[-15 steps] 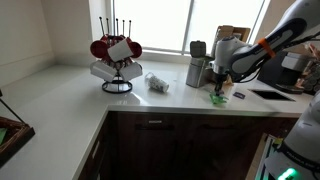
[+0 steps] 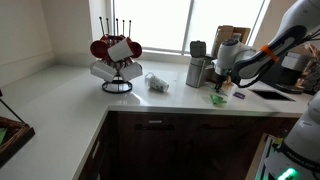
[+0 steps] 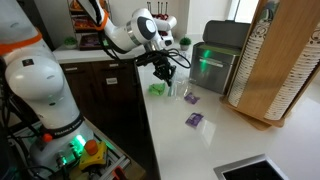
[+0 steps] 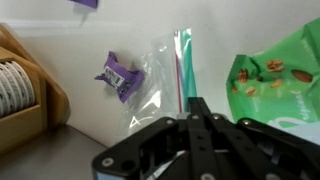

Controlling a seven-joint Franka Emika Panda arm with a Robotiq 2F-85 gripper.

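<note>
A clear plastic bag (image 4: 152, 88) with a teal and red strip lies in front of my gripper in the wrist view. My gripper is shut, and the strip runs up to its fingertips. Whether a thin fold of plastic is pinched between them cannot be told. In the second exterior view the clear bag (image 3: 180, 89) shows just below the gripper (image 3: 171, 76), over the counter. A green snack bag (image 4: 278, 78) with nuts printed on it lies to the right in the wrist view.
A purple wrapper (image 4: 120, 75) lies beside the clear bag, and another purple packet (image 3: 194, 120) lies nearer the counter's front. A grey bin (image 3: 216, 70) and a wooden slatted holder (image 3: 268, 62) stand behind. A mug rack (image 2: 117, 84) stands farther left.
My gripper has risen a little from the counter beside the green bag and shifted slightly right in the first exterior view. The mug rack and other counter items have not moved.
</note>
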